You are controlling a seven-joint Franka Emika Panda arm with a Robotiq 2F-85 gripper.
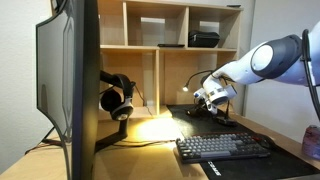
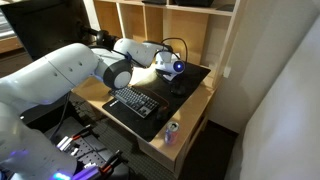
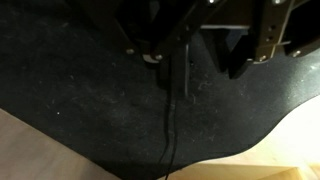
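In the wrist view, my gripper is at the top edge over a black desk mat (image 3: 80, 80), its dark fingers parted. A thin dark cable (image 3: 170, 140) runs down the mat from beside the left finger; whether it touches that finger is hard to tell against the black. I see nothing clearly held. In exterior view 1 the gripper is low over the back of the mat, behind the keyboard (image 1: 222, 146), among dark items that hide its fingertips.
A large monitor (image 1: 68, 85) stands at the left, with headphones (image 1: 117, 98) on a stand behind it. Wooden shelves (image 1: 140, 48) back the desk. A can (image 2: 171, 131) stands at the desk's near edge. A dark mouse (image 1: 263, 141) lies beside the keyboard.
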